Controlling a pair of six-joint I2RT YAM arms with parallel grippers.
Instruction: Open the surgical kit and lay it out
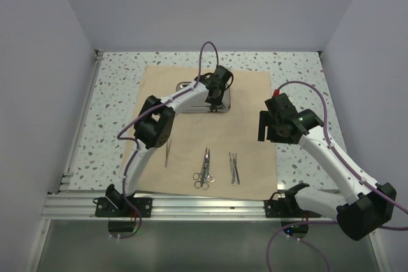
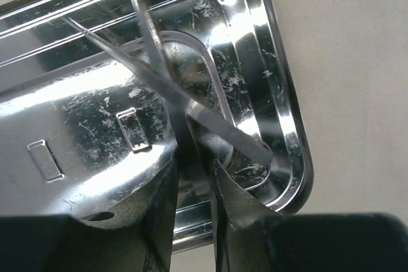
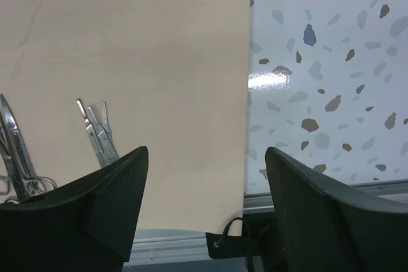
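The steel kit tray (image 1: pixel 191 109) lies at the back of the beige cloth. Inside it, two flat steel instruments cross, an upper one (image 2: pixel 217 123) and a lower one (image 2: pixel 150 36). My left gripper is down in the tray with its fingertips at the lower instrument's near end; whether it grips it I cannot tell. My right gripper (image 1: pixel 264 125) hangs open over the cloth's right side, nothing between its fingers. Scissors (image 1: pixel 204 173) and slim handles (image 1: pixel 233 173) lie at the cloth's front, with tweezers (image 1: pixel 167 152) further left.
The cloth (image 1: pixel 248 93) has bare room in its middle and right. Speckled table (image 1: pixel 102 119) shows on both sides. The left arm lies across the cloth's left part.
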